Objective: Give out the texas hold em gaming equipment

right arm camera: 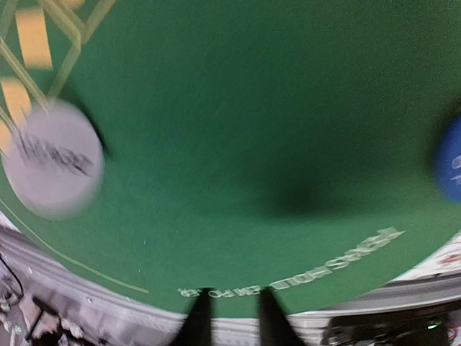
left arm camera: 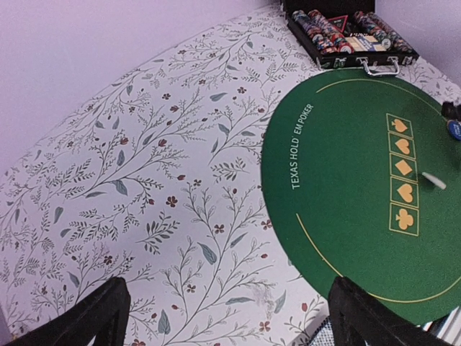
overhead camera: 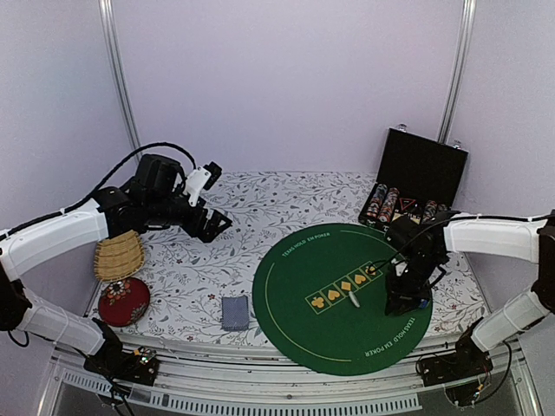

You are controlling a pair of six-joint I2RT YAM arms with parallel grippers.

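Observation:
The green poker mat lies on the right of the table. A white button is on the mat by the printed suit boxes, blurred; in the top view it looks tilted. A blue button lies at the mat's right. My right gripper hovers over the mat between the two, blurred, its fingertips apart with nothing seen between them. My left gripper hangs open and empty over the table's left. An open chip case stands behind the mat.
A card deck lies left of the mat. A red round item and a wicker basket are at the far left. The back middle of the table is clear.

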